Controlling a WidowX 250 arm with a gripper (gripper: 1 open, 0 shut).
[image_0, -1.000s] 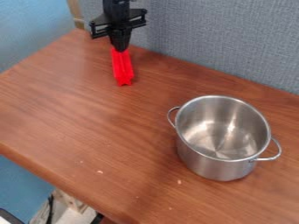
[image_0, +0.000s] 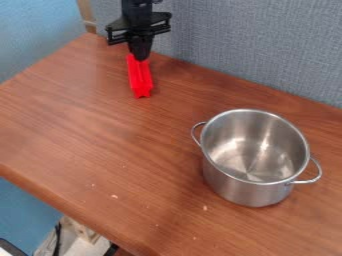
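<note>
A bright red elongated object (image_0: 140, 80) lies on the wooden table near its back edge, at upper left. My black gripper (image_0: 139, 50) is over the far end of it, pointing down; its fingertips look shut, and I cannot make out anything held between them. A steel pot (image_0: 254, 158) with two side handles stands open and empty on the right part of the table.
The wooden table (image_0: 94, 150) is bare at the centre and left. A grey padded wall (image_0: 254, 50) rises behind it, and a blue surface shows beyond the left edge.
My gripper has shifted very slightly at the red object's far end. The red object and the pot look unmoved.
</note>
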